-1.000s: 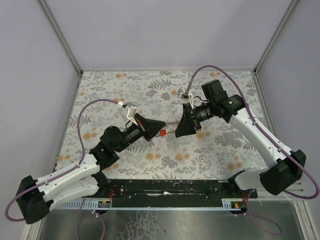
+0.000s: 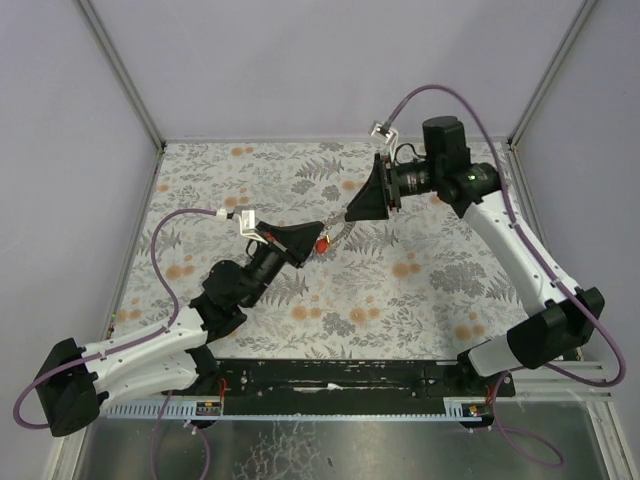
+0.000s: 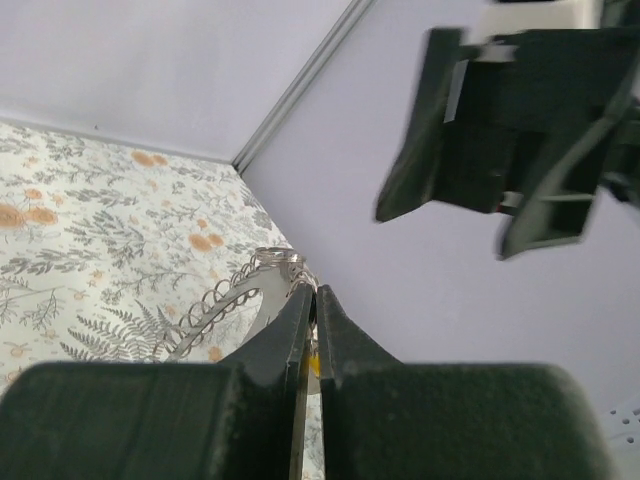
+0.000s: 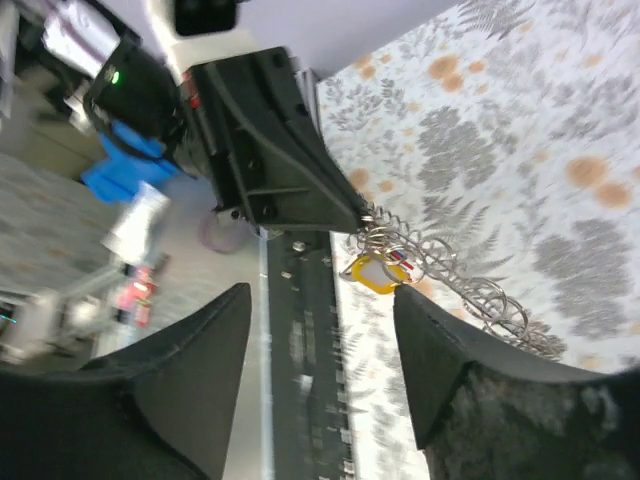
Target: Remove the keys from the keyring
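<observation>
A silver coiled keyring (image 4: 455, 270) stretches out from the tips of my left gripper (image 2: 316, 233), which is shut on one end of its wire. In the left wrist view, the keyring (image 3: 280, 260) rises above the shut fingertips and trails off to the left. A yellow key tag (image 4: 375, 274) with a bit of red hangs just under the left fingertips. My right gripper has its fingers well apart, with nothing visible between them; the coil's free end runs behind its right-hand finger. From above, the red part (image 2: 322, 245) shows beside the left tips.
A patterned mat (image 2: 400, 310) with leaf prints and orange spots covers the table and is otherwise clear. Pale walls (image 2: 330, 65) enclose it. The two gripper tips are close together near the middle.
My right gripper has moved toward the far side of the table, from in front of the left tips to slightly beyond them. The left gripper shifted slightly left.
</observation>
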